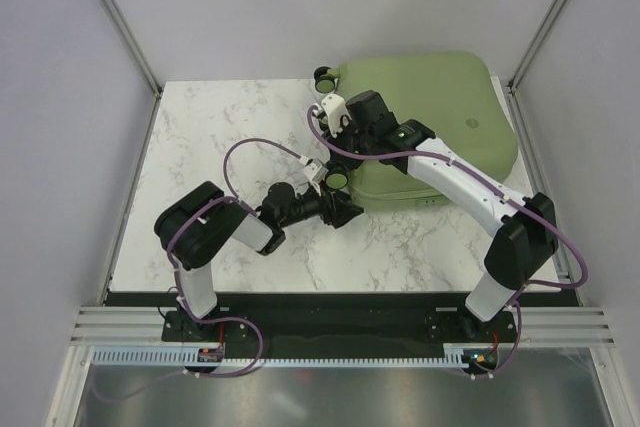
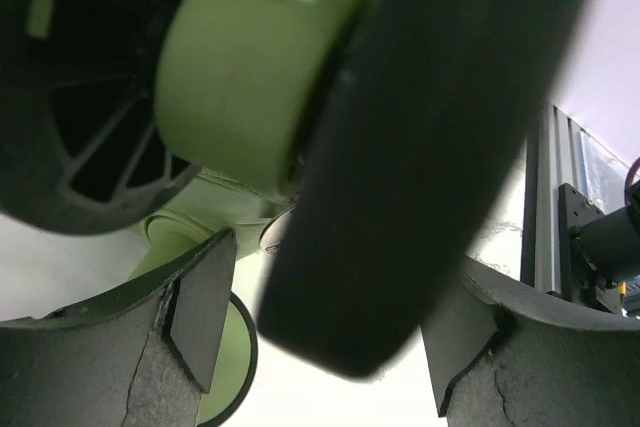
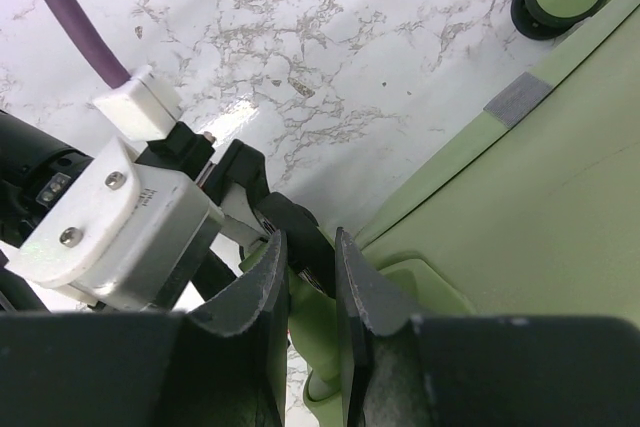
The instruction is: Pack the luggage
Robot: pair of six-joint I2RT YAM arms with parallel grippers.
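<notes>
A closed green suitcase (image 1: 430,87) lies on the marble table with its wheels facing left. My left gripper (image 1: 340,209) is at its lower left corner, just below a wheel (image 1: 336,179); in the left wrist view it is open, with green wheel parts behind and between its fingers. My right gripper (image 1: 335,127) sits over the suitcase's left edge; in the right wrist view its fingers are close together over a green part, and the left arm's housing is beside them. Whether they hold that part is hidden.
Another wheel is at the upper left corner. The marble table (image 1: 190,147) is clear on the left and along the front.
</notes>
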